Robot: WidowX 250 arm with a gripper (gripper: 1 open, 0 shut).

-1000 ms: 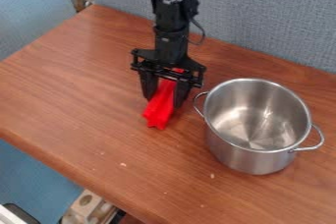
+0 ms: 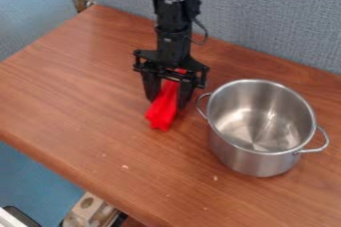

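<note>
My black gripper [image 2: 170,89] is lowered to the wooden table, its fingers around a red object [image 2: 163,113] that lies there, shut on it; the object's upper part is hidden by the gripper. Just to the right stands a steel pot [image 2: 260,129] with two side handles, empty inside as far as shows.
The tabletop [image 2: 74,82] is clear to the left and in front. A grey padded wall [image 2: 273,17] closes off the back. Beyond the front-left table edge, small items lie low at the bottom left.
</note>
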